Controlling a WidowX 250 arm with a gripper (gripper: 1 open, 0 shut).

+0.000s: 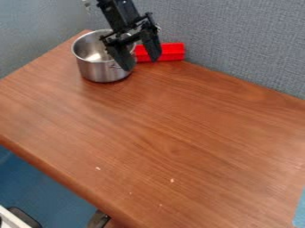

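Note:
The black gripper (138, 53) reaches down from the top of the view, open, over the right side of a steel pot (96, 66) at the back left of the table. One finger is in front of or inside the pot's rim, which I cannot tell; the other is right of the pot, in front of a red rectangular block or tray (169, 52). Nothing clearly shows between the fingers. The gripper hides part of the pot and of the red object.
The wooden table (167, 151) is clear across its middle and front. A grey padded wall (238, 53) stands behind it. Blue floor shows past the left edge.

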